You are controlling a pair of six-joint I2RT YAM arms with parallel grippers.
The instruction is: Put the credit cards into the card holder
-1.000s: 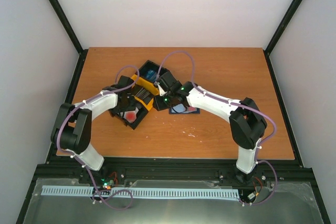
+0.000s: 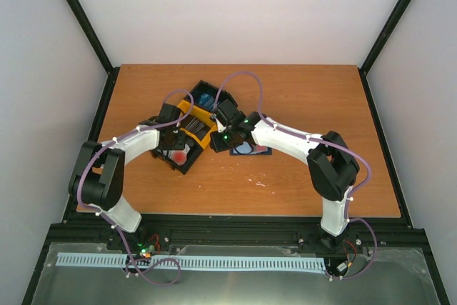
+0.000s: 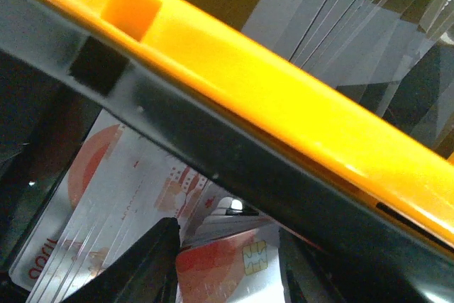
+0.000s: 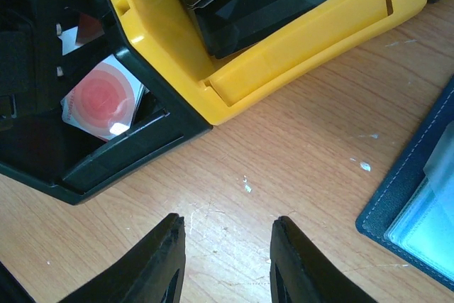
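A white-and-red chip card (image 3: 227, 264) stands between the fingers of my left gripper, inside the box's front black compartment. The fingers are apart by about the card's width; whether they grip it is unclear. More white cards (image 3: 135, 204) lean behind it. In the right wrist view, a card with a red circle (image 4: 105, 98) shows in this compartment. The dark blue card holder (image 4: 408, 164), with clear pockets, lies on the table at the right. My right gripper is open above bare table between box and holder, nothing between its fingers.
The yellow middle compartment (image 4: 291, 69) holds several dark and clear cards. Blue items (image 2: 207, 99) lie in the far black compartment (image 2: 193, 91). Black and yellow walls stand close to my left gripper. The table's front and right (image 2: 285, 191) are otherwise free.
My left gripper and the box have shifted slightly to the right. The right arm has moved a little to the left; the card holder stays in place.
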